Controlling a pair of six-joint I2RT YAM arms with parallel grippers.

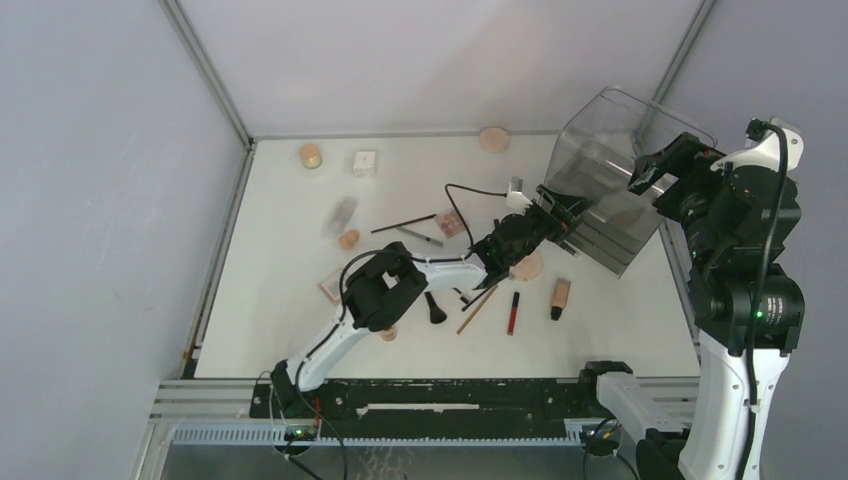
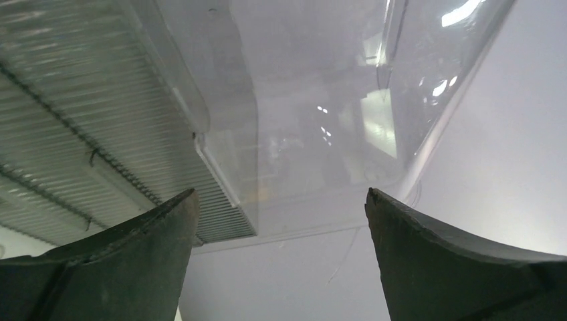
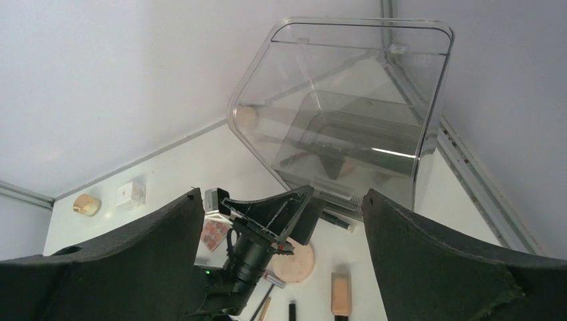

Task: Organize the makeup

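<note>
A clear acrylic organizer (image 1: 625, 180) stands at the back right of the white table. My left gripper (image 1: 570, 215) is open at its front left side; in the left wrist view nothing is between the fingers, with the organizer's clear panels beyond them. My right gripper (image 1: 655, 170) hangs open over the organizer's right part, nothing between its fingers. Loose makeup lies outside: a foundation tube (image 1: 560, 298), red lip pencil (image 1: 513, 314), powder compact (image 1: 527, 266), palette (image 1: 450, 223), black brush (image 1: 435, 310), pencils and a cream jar (image 1: 310, 156). Part of it is hidden under the left arm.
A white box (image 1: 365, 163) and a round compact (image 1: 493, 139) sit along the back edge. The table's left part and front right are mostly clear. Walls and metal rails border the back and sides.
</note>
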